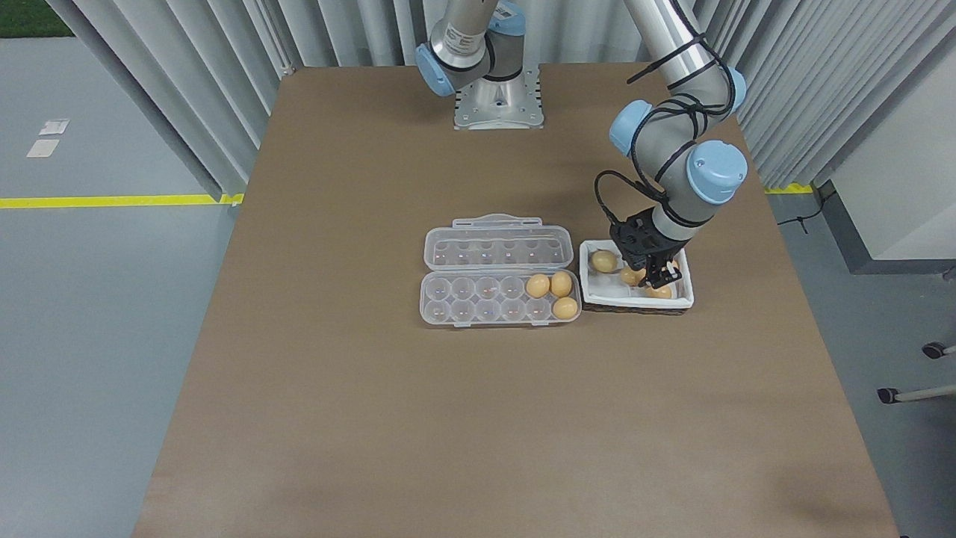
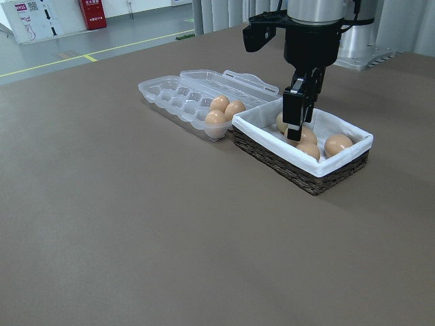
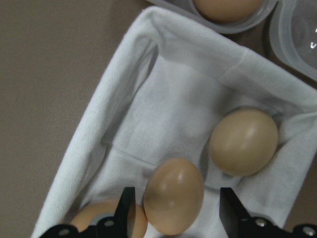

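Observation:
My black gripper point(image 1: 659, 273) hangs over a white cloth-lined basket point(image 2: 282, 159) of eggs. In the wrist view its fingers point(image 3: 124, 213) stand open on either side of a brown egg point(image 3: 173, 196); whether they are lower than its top I cannot tell. A paler egg point(image 3: 243, 142) lies to the upper right, another egg point(image 3: 91, 215) is partly hidden at lower left. Left of the basket in the front view is an open clear egg carton point(image 1: 488, 300) holding three eggs point(image 1: 565, 308) at its right end.
The brown table point(image 1: 502, 421) is bare in front and on the left. The robot's metal base plate point(image 1: 497, 115) stands at the back. The carton's lid point(image 1: 497, 246) lies opened behind its cups, close to the basket.

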